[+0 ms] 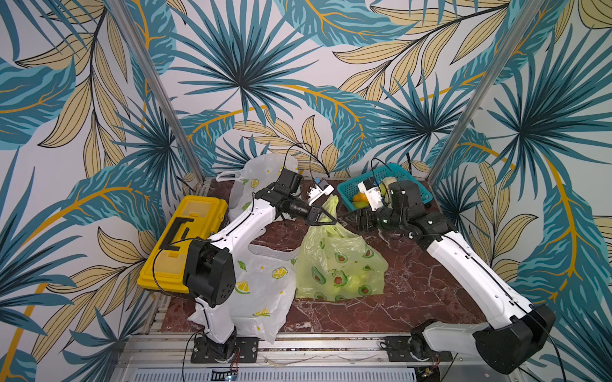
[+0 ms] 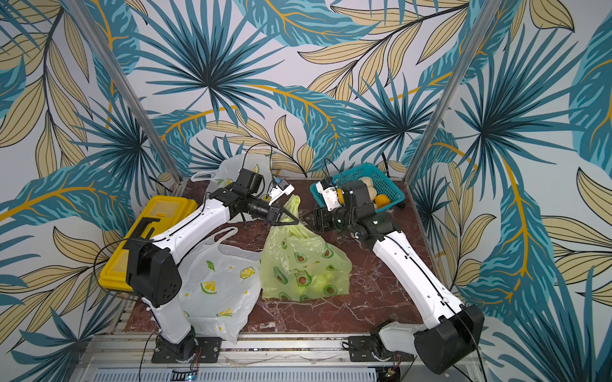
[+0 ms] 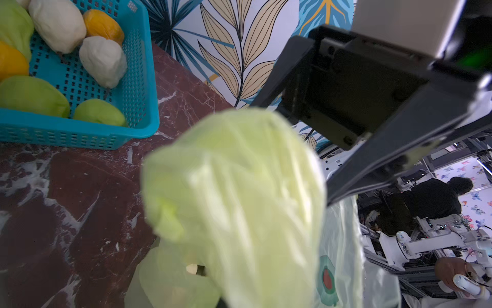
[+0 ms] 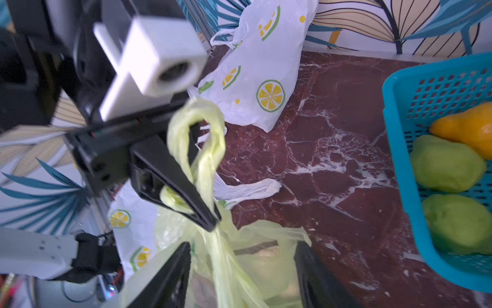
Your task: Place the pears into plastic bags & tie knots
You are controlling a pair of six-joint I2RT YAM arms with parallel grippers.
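A pale green bag with avocado prints (image 1: 341, 270) stands mid-table, with blurry lumps low inside it. Its gathered top rises to my left gripper (image 1: 325, 219), which is shut on the green plastic. In the right wrist view, a twisted strip of the bag (image 4: 205, 179) loops over a left finger (image 4: 176, 179). My right gripper is open, its two fingers apart with the bag behind the gap; it hovers right of the bag's neck. Pears in green (image 4: 446, 164), orange (image 3: 104, 26) and white (image 3: 104, 61) lie in a teal basket (image 2: 357, 172).
A white bag with lemon prints (image 1: 264, 286) lies flat at the front left, another white bag (image 1: 271, 166) at the back left. A yellow toolbox (image 1: 185, 242) stands along the left edge. Bare marble table (image 1: 420, 286) shows at the front right.
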